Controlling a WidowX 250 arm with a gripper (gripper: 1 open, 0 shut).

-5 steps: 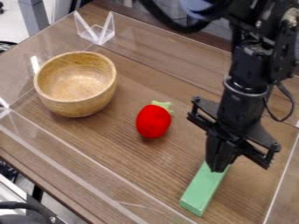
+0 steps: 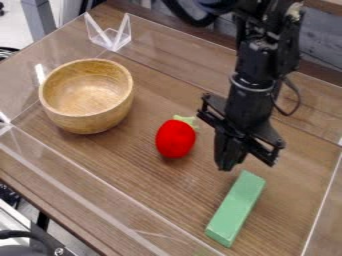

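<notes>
My black gripper (image 2: pixel 235 158) hangs over the wooden table, just right of a red strawberry-like object (image 2: pixel 175 138) with a pale green top. It looks shut, with nothing visible between its fingers. A light green rectangular block (image 2: pixel 237 208) lies in front of it on the right.
A wooden bowl (image 2: pixel 86 96) sits at the left. A clear plastic holder (image 2: pixel 108 32) stands at the back left. The middle front of the table (image 2: pixel 134 190) is bare.
The gripper has moved back and to the left, away from the green block and closer to the red object. The objects have not visibly moved.
</notes>
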